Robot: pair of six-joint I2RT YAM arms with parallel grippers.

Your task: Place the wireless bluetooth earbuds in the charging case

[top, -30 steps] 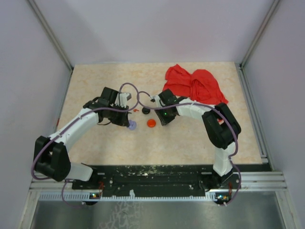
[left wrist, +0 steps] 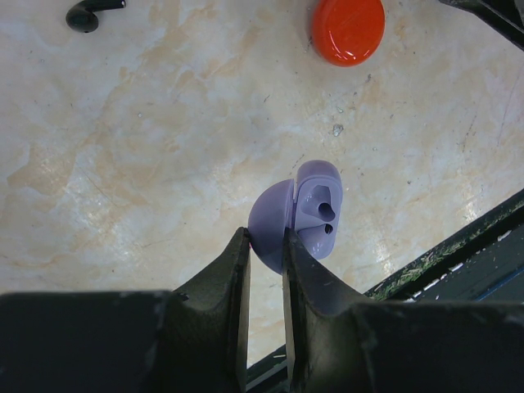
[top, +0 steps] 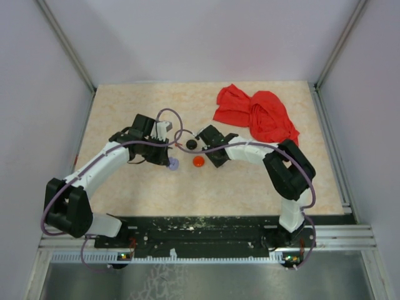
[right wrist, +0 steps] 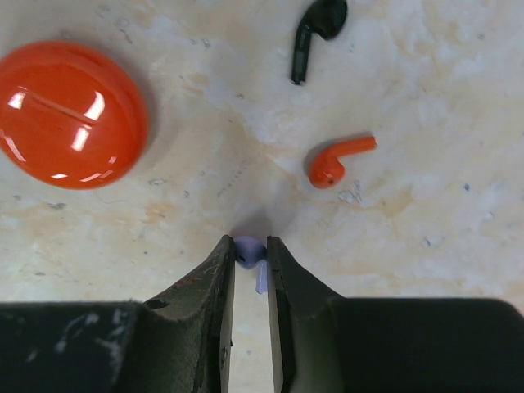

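The lilac charging case (left wrist: 315, 205) stands open with its sockets showing; my left gripper is shut on its lid side at the lower middle of the left wrist view. In the right wrist view my right gripper has its fingertips close around a small lilac earbud (right wrist: 250, 255), stem pointing down; whether it grips it I cannot tell. From above, the case (top: 173, 164) sits left of a red round case (top: 199, 161).
An orange earbud (right wrist: 327, 168) and a black earbud (right wrist: 319, 24) lie near my right gripper. A black round case (top: 191, 144) and red cloth (top: 269, 119) are behind. The front table area is clear.
The right arm has shifted slightly, its gripper a little lower toward the front in the top view. The left arm and the case have not visibly moved.
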